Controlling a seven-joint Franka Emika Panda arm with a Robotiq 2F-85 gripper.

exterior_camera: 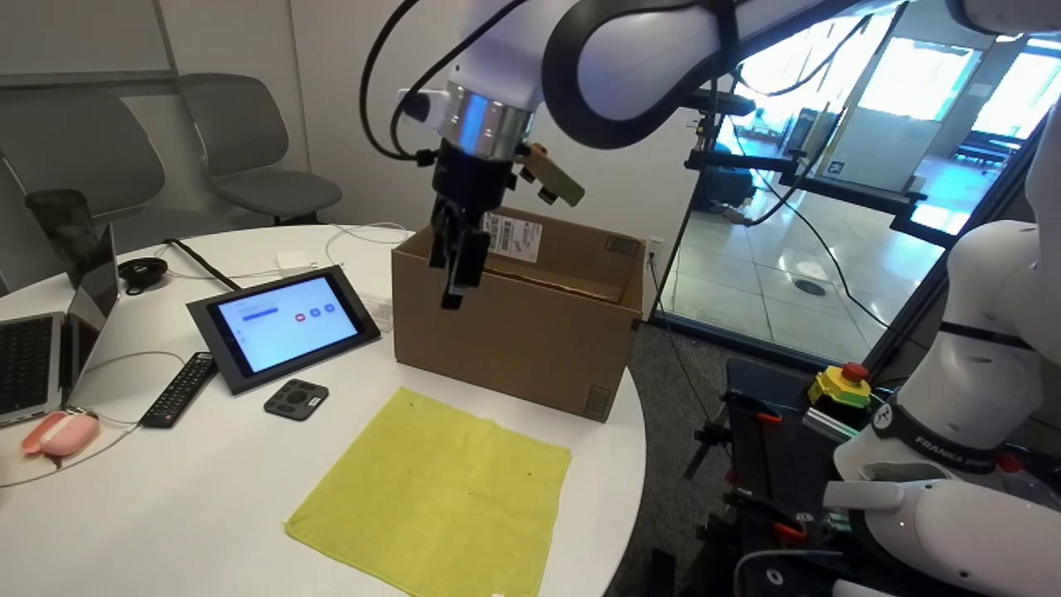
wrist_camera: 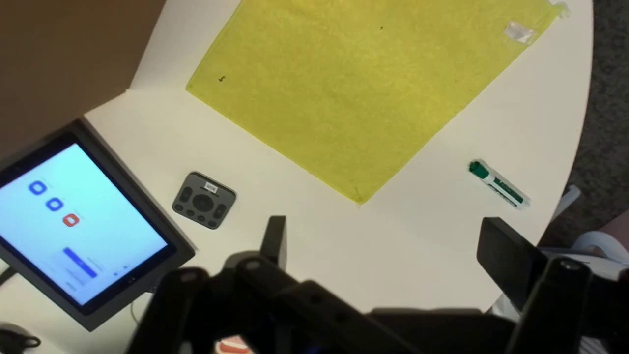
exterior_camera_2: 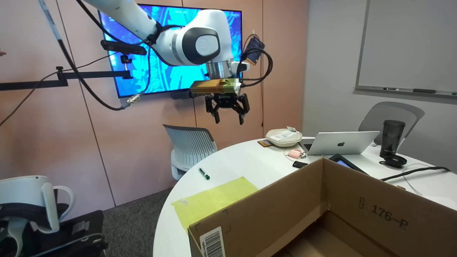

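My gripper (exterior_camera_2: 229, 121) hangs in the air above the table, its two fingers spread apart and nothing between them. In the wrist view one finger (wrist_camera: 274, 242) shows at lower middle and the other at lower right, with bare white tabletop below the gap. A yellow cloth (wrist_camera: 354, 88) lies flat on the table. Beside it, toward the table edge, rests a green-and-white marker (wrist_camera: 500, 185). A small dark grey remote (wrist_camera: 204, 200) lies between the cloth and a tablet (wrist_camera: 71, 224) with a lit screen. An uncovered cardboard box (exterior_camera: 512, 333) stands behind the cloth in exterior view 1.
A long black remote (exterior_camera: 179, 390), a pink case (exterior_camera: 61, 434) and a laptop (exterior_camera: 30, 363) occupy the table's left side. A bowl (exterior_camera_2: 284, 137) sits near the laptop. Bare tabletop lies between the cloth and the black remote.
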